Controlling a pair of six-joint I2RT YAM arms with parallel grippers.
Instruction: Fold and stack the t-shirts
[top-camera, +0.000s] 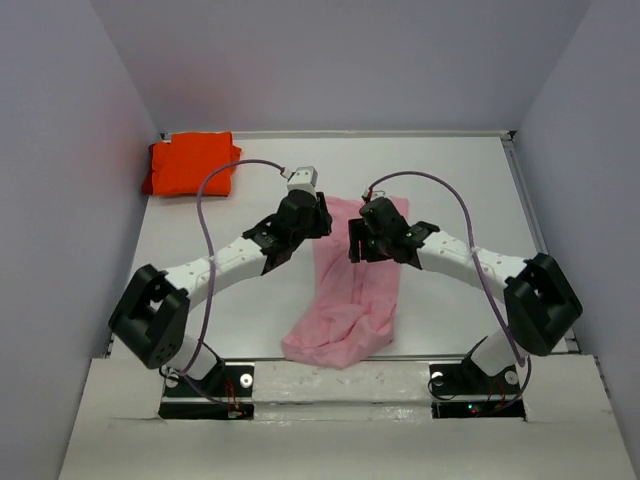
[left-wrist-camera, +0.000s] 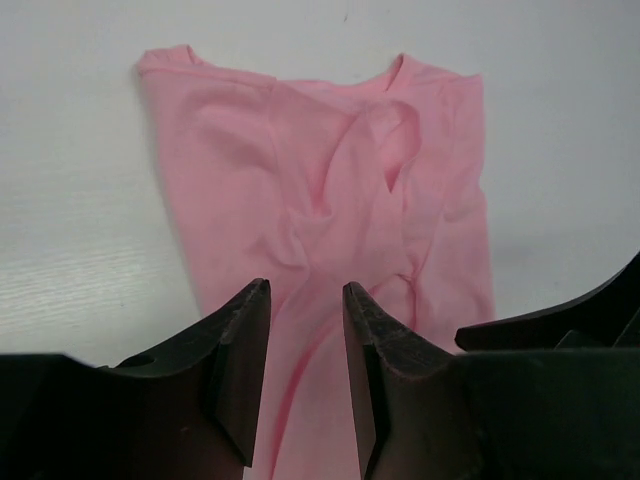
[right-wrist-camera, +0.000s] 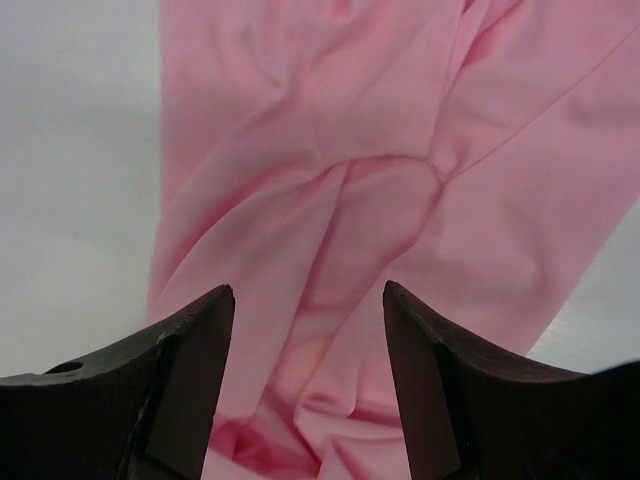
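A pink t-shirt (top-camera: 350, 310) lies creased down the middle of the white table (top-camera: 200, 240), its bottom end bunched toward the front edge. My left gripper (top-camera: 324, 218) is over its top part, fingers parted with nothing between them. Just to its right and slightly lower, my right gripper (top-camera: 355, 245) hangs open above the shirt's middle, empty. In the left wrist view a dark part of the right gripper shows at the right.
Red folded cloth (top-camera: 192, 163) lies at the table's back left corner. The table is bare to the right of the pink shirt. Walls stand at the back, left and right.
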